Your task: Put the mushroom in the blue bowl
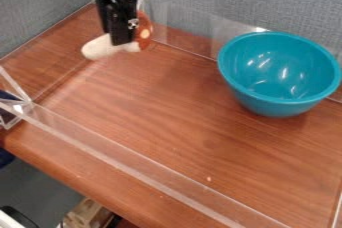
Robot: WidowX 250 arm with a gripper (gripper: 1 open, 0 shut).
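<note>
The mushroom [103,47] has a white stem pointing left and an orange-red cap [143,31] on the right, partly covered by the black fingers. My gripper [128,40] is shut on it, up at the back left and apparently clear of the table. The blue bowl [247,87] stands upright on the right side of the table, its inside empty. A wide stretch of table lies between the mushroom and the bowl.
Clear plastic walls [127,157] edge the wooden table [174,122] at the front and back. Grey padded panels [287,0] rise behind it. The table's middle is bare.
</note>
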